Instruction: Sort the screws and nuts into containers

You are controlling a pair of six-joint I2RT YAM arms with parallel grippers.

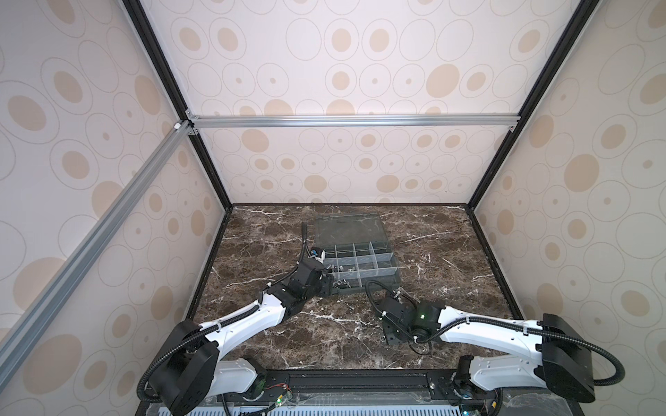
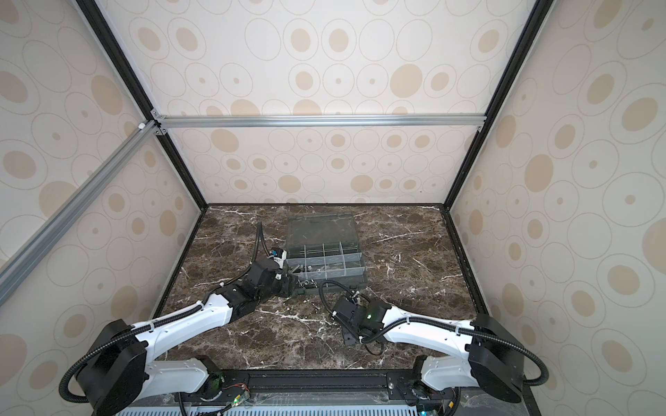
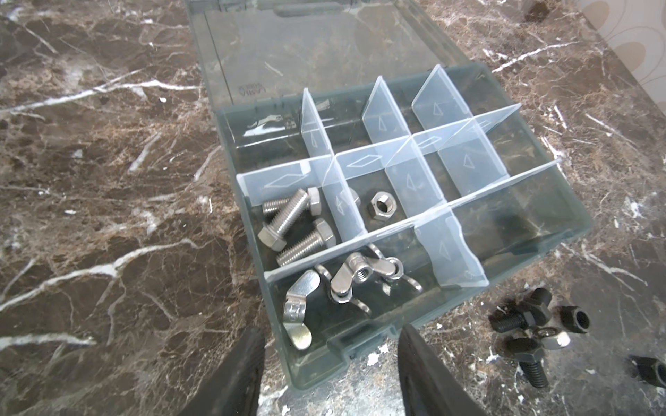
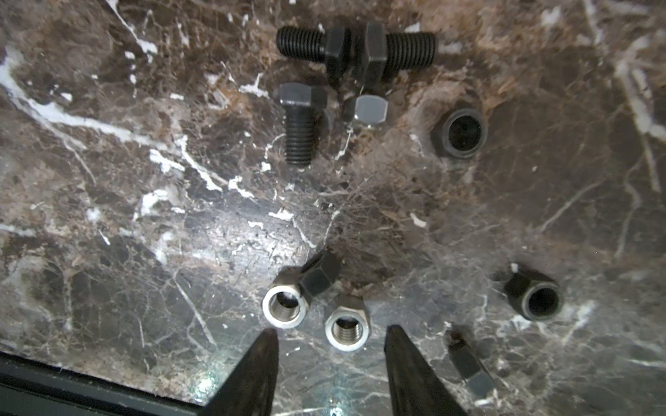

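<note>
The divided box (image 3: 263, 305) lies with its lid folded back. Silver bolts (image 3: 284, 222) fill a left middle compartment, silver nuts including one nut (image 3: 382, 206) sit beside them, and wing nuts (image 3: 360, 270) lie in the front left compartment. My left gripper is part open at the box's front left, nothing between its fingers. My right gripper stands open over the table, two silver nuts (image 4: 347, 326) showing just ahead of its fingertips. Black bolts (image 4: 299, 124) lie farther off, and black nuts (image 4: 537, 296) are scattered around.
A silver nut (image 4: 367, 109) rests among the black bolts. The table's front edge (image 4: 69, 388) shows at lower left in the right wrist view. Bare marble (image 1: 444, 242) lies right of the box. Both arms are close to the box's front.
</note>
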